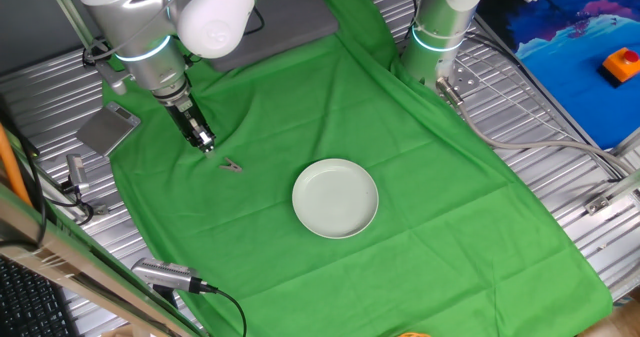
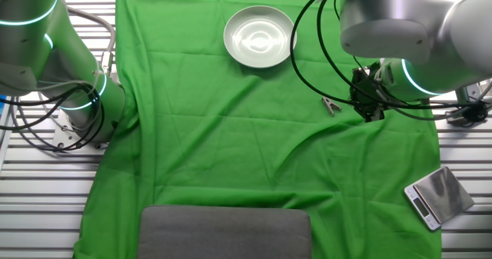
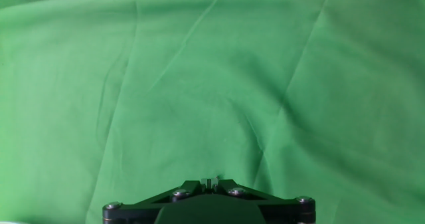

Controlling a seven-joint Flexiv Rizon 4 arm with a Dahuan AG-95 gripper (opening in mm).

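A small clothespin-like clip [image 1: 231, 164] lies on the green cloth, close beside my gripper [image 1: 208, 151] and apart from it. From the opposite side, the clip [image 2: 330, 105] shows just left of the gripper [image 2: 374, 114]. A round white plate [image 1: 335, 199] rests on the cloth at the middle; it appears near the top in exterior view 2 [image 2: 260, 37]. At the bottom of the wrist view my gripper is shut, its tips together and nothing visible between them. Only bare cloth lies ahead of it there; neither clip nor plate is seen.
A small scale [image 1: 108, 129] sits at the cloth's edge, and a grey pad [image 1: 275, 22] lies at the back. My arm's base [image 1: 433, 52] stands at the upper right. Black cables [image 2: 319, 67] hang round my arm. Cloth around the plate is clear.
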